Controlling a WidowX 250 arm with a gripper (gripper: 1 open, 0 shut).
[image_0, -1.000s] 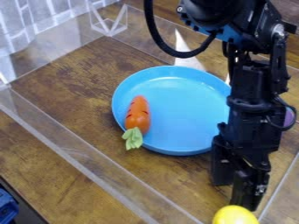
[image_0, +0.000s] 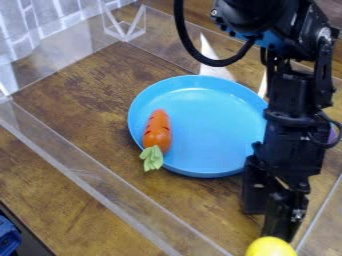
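The black gripper (image_0: 274, 200) hangs at the right side, fingers pointing down at the wooden surface, standing open just beside and above a yellow round object (image_0: 271, 248) at the bottom edge. Whether anything is between the fingers is hard to see, but the yellow object lies below them. A blue plate (image_0: 206, 105) sits at the centre, with an orange toy carrot (image_0: 156, 130) with pale green top on its left part.
A white pointed object (image_0: 214, 62) stands behind the plate, and a purple item is partly hidden behind the arm. A blue object (image_0: 7, 238) is at the lower left corner. Bare wood (image_0: 74, 90) fills the left, inside clear walls.
The arm and gripper have shifted very slightly over the last second; the plate, carrot and yellow object look unchanged.
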